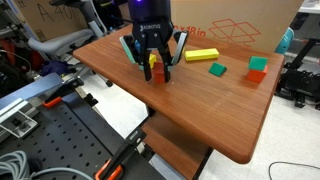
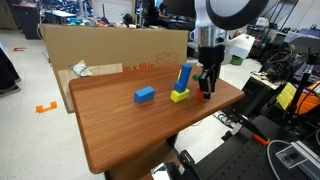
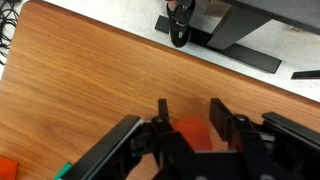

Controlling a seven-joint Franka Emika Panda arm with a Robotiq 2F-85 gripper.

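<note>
A red block (image 1: 158,71) rests on the wooden table, between the fingers of my gripper (image 1: 157,76). The gripper points down at the table, its fingers spread to either side of the block with a gap visible. In the wrist view the same red block (image 3: 196,133) shows between the two dark fingers, its lower part cut off by the gripper. From exterior view 2 the gripper (image 2: 206,94) stands at the right side of the table and mostly hides the block.
A yellow block (image 1: 201,55) and a green block (image 1: 217,69) lie nearby. Farther right, a green block (image 1: 258,63) sits on a red one (image 1: 256,76). A blue block (image 2: 184,77) stands on a yellow block (image 2: 180,96), with another blue block (image 2: 144,95) alone. The table's front is clear.
</note>
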